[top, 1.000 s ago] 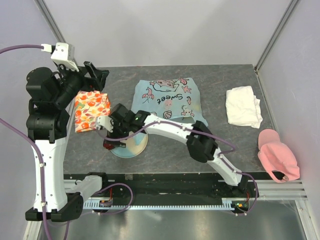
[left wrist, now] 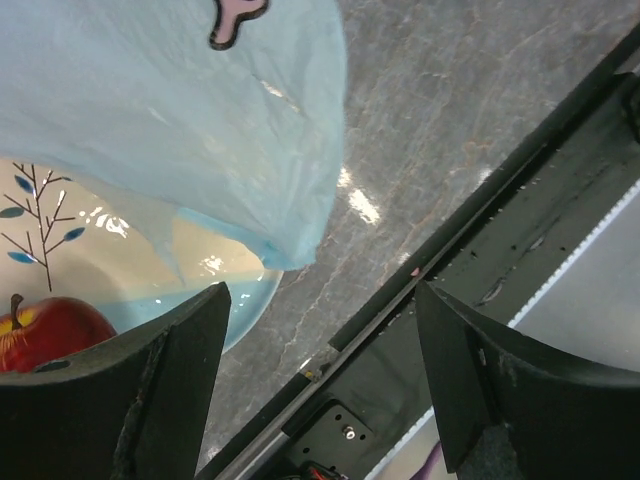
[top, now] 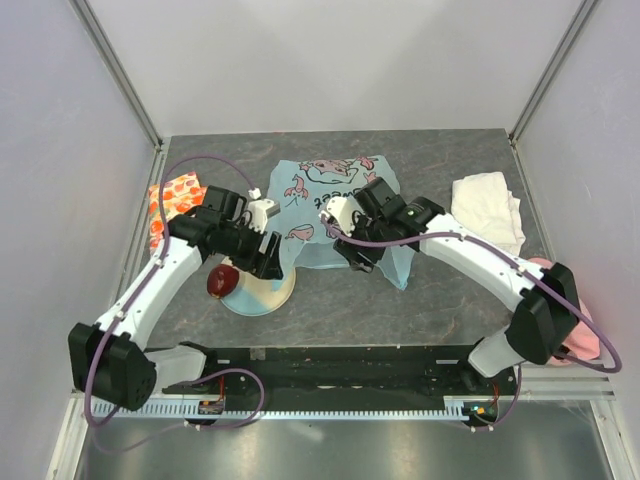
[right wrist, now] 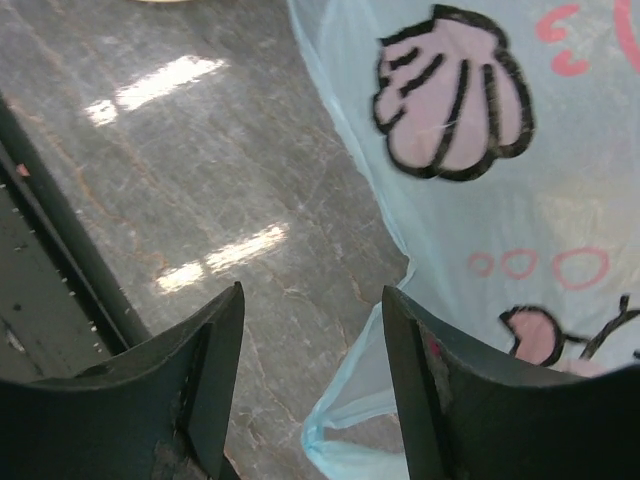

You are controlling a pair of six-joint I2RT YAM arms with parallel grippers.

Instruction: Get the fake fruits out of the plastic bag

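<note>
The pale blue plastic bag (top: pixel 320 185), printed with pink drawings, lies in the middle, its lower edge reaching onto a round plate (top: pixel 260 300). A red fake apple (top: pixel 222 280) rests on the plate. My left gripper (top: pixel 268 258) is open over the plate beside the bag's corner; in the left wrist view the bag (left wrist: pixel 240 130) is ahead of its fingers. My right gripper (top: pixel 362 258) is over the bag's lower right part. In the right wrist view its fingers are a little apart at the bag's edge (right wrist: pixel 370 170); whether anything is between them is unclear.
An orange patterned cloth (top: pixel 170 200) lies at the left, a white cloth (top: pixel 485 210) at the right, and a pink cap (top: pixel 580 320) behind the right arm. Bare grey table shows below the bag and along the back.
My left gripper has come down and right from high at the upper left to low over the plate. My right gripper has moved from the plate rightward to the bag.
</note>
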